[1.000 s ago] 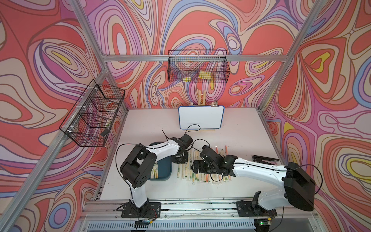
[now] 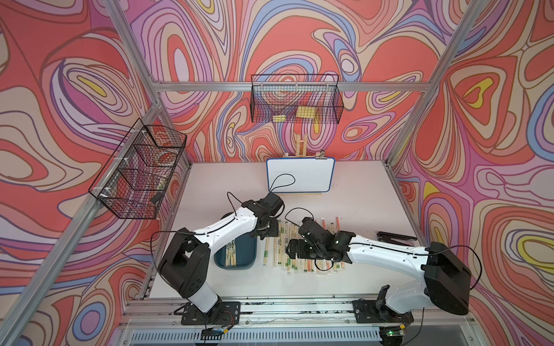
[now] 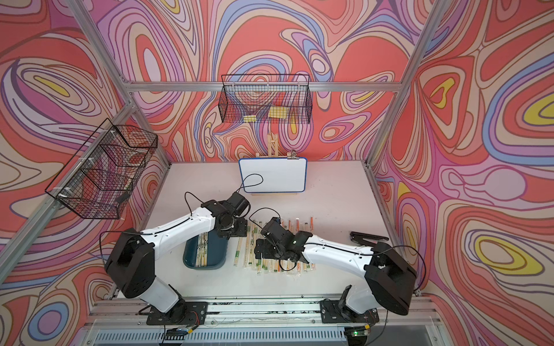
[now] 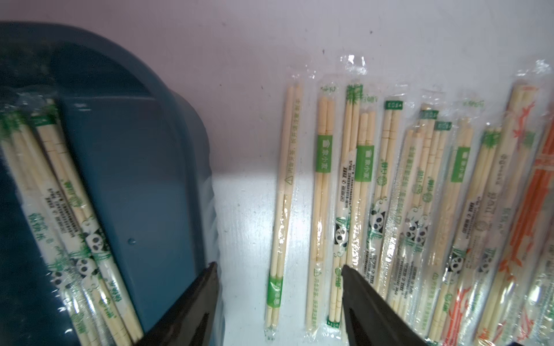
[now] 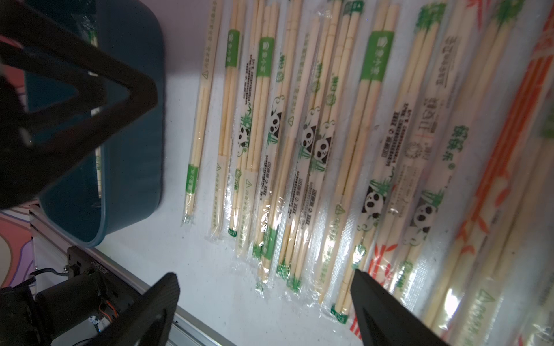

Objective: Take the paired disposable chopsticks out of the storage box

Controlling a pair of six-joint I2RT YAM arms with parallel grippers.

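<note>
Several wrapped pairs of chopsticks [image 4: 75, 225] lie inside the dark blue storage box [image 4: 193, 173], against its left side. To the right of the box, a row of wrapped pairs lies side by side on the white table; the nearest pair [image 4: 283, 201] is apart from the box wall. My left gripper stands open above the gap between box and row, nothing between its fingers. My right gripper hangs open over the row of pairs [image 5: 311, 150], also empty. The left gripper's dark parts hide some of the box in the right wrist view.
A whiteboard [image 2: 300, 174] stands at the back of the table. A black stapler-like object [image 2: 396, 238] lies at the right edge. Wire baskets [image 2: 297, 103] hang on the frame. The table front [image 2: 288, 285] is clear.
My left arm has swung back and the left gripper has shifted slightly away from the front and to the left, uncovering more of the row. The right arm has stayed still.
</note>
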